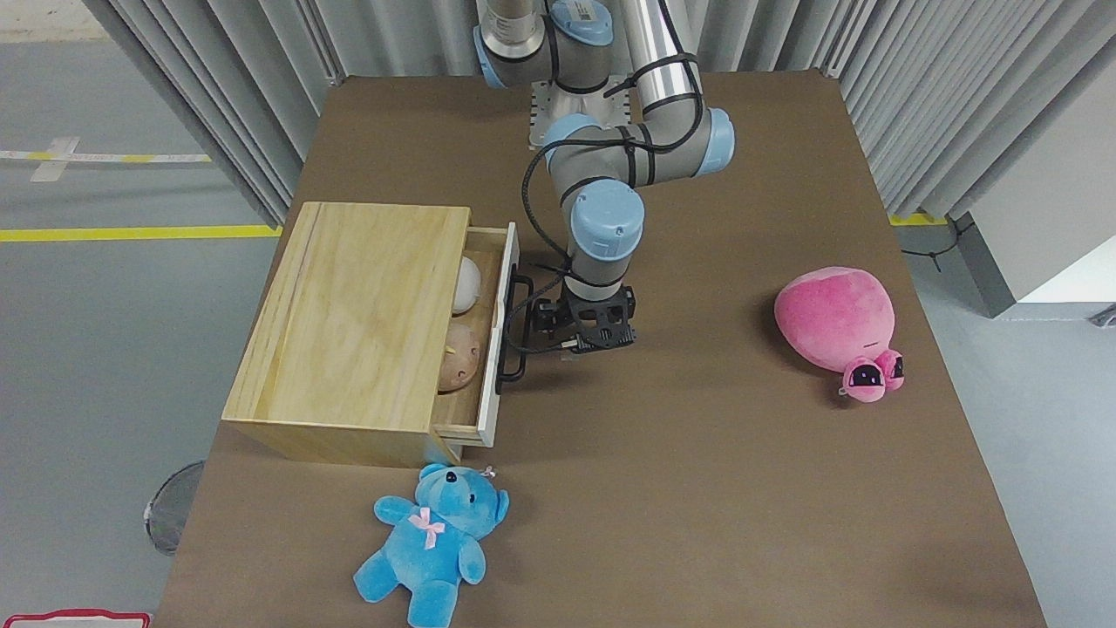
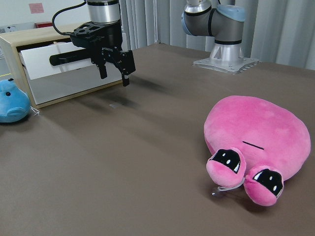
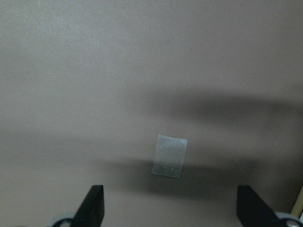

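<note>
In the front view a wooden box point(image 1: 335, 314) has a partly pulled-out drawer point(image 1: 483, 408) holding a white plush point(image 1: 466, 283) and a beige plush point(image 1: 458, 356). My gripper point(image 1: 575, 330) is at the drawer's black handle point(image 1: 502, 372), appearing to push against its outer side. In the wrist view its two fingers stand apart over the table point(image 3: 94, 71), with only a small translucent piece lying on it visible between them; the gripper is open.
A blue teddy bear point(image 1: 429, 555) lies in front of the box. A pink plush point(image 1: 832, 314) sits on the right. The table's middle and front right are clear.
</note>
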